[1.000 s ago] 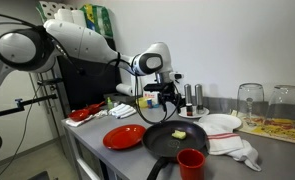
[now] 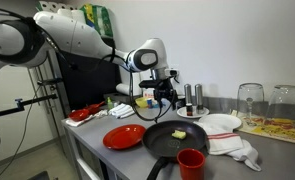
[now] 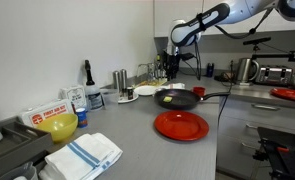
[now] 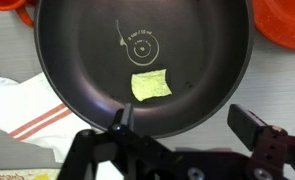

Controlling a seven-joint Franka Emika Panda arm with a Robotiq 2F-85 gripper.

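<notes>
A dark frying pan (image 2: 168, 139) sits on the counter with a small yellow cloth-like piece (image 4: 150, 84) lying flat inside it. Above the pan hangs my gripper, its fingers (image 4: 251, 126) wide apart and nothing between them. Seen from above, the yellow piece lies ahead of the fingers, near the pan's middle. A red plate (image 3: 182, 126) rests beside the pan, and a red mug (image 2: 191, 163) stands near the pan's handle.
A white towel with red stripes (image 2: 225, 142) lies next to the pan. Drinking glasses (image 2: 251, 102) stand near the wall. In exterior view 2, a yellow bowl (image 3: 60, 126) and a folded cloth (image 3: 84, 158) occupy the near end, with bare counter between them and the red plate.
My arm's wrist has shifted slightly to the left in exterior view 1 over the last second. The pan, the yellow piece and the other objects have stayed put.
</notes>
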